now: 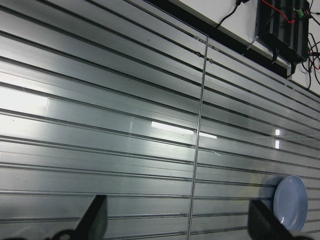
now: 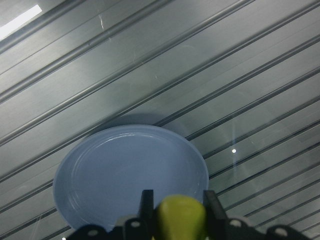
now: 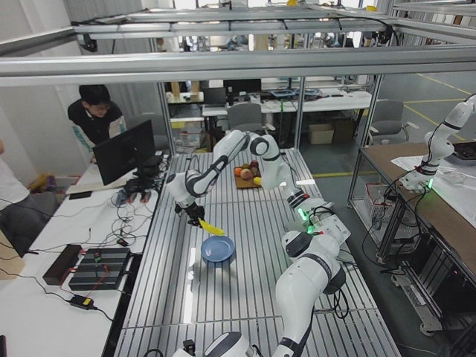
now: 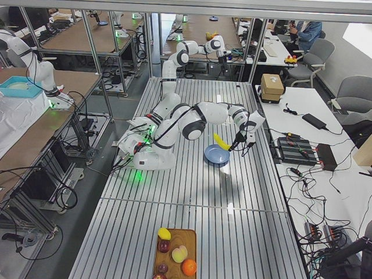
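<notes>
A yellow banana (image 3: 211, 227) hangs just above and beside a blue plate (image 3: 217, 249) in the left camera view, my right gripper (image 3: 199, 222) shut on it. In the right wrist view the banana's end (image 2: 181, 217) shows between the fingers, with the empty plate (image 2: 125, 170) below. In the left wrist view my left gripper is over bare slatted table, its fingers wide apart with nothing between, the plate (image 1: 290, 202) off to the right.
A wooden tray (image 4: 181, 238) with several fruits sits at the table's far end from the plate. Side desks with electronics, cables and a monitor (image 3: 125, 152) flank the slatted table. Much of the table surface is clear.
</notes>
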